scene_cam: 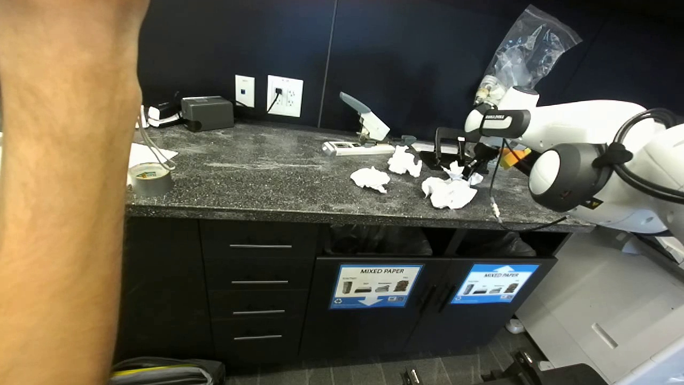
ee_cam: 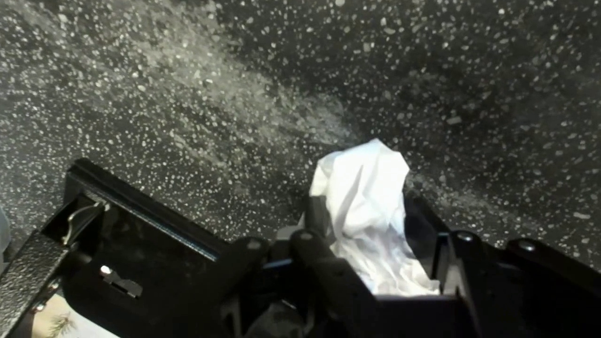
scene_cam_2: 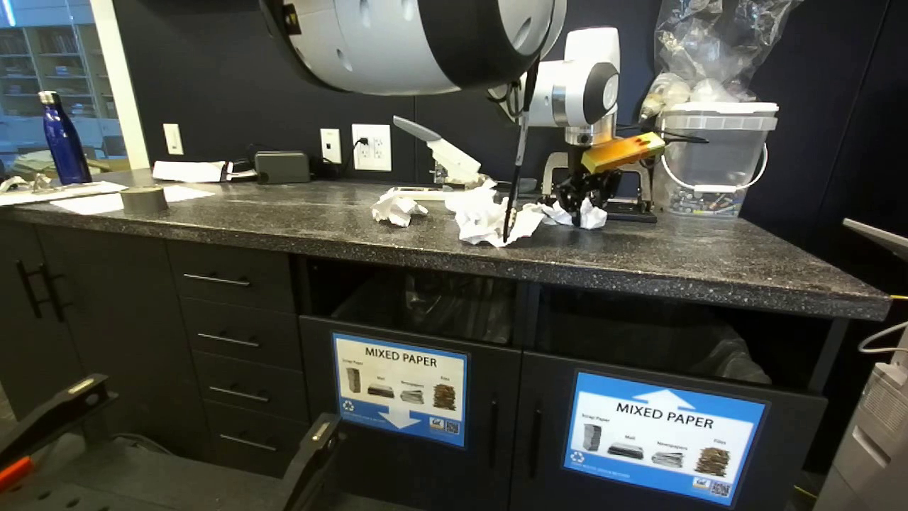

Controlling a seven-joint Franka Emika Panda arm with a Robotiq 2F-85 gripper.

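Note:
A crumpled white paper point(ee_cam: 366, 191) lies between the two fingers of my gripper in the wrist view. The left finger touches or nearly touches it; a narrow dark gap shows near the right one. Whether the fingers press on it is not clear. In exterior view 2 the gripper point(scene_cam_2: 582, 204) points down, low at the counter top, with paper point(scene_cam_2: 592, 214) at its fingertips. Other crumpled papers lie to its left: a large one point(scene_cam: 449, 192), one at the middle point(scene_cam: 404, 160), and a flatter one point(scene_cam: 370, 179).
A black hole punch point(ee_cam: 141, 248) stands close beside the gripper. Behind the papers is a stapler point(scene_cam: 373, 125) with its arm raised. A clear bucket point(scene_cam_2: 715, 157) stands at the right. The counter point(scene_cam: 269, 173) is mostly bare between the papers and the tape roll point(scene_cam: 151, 179).

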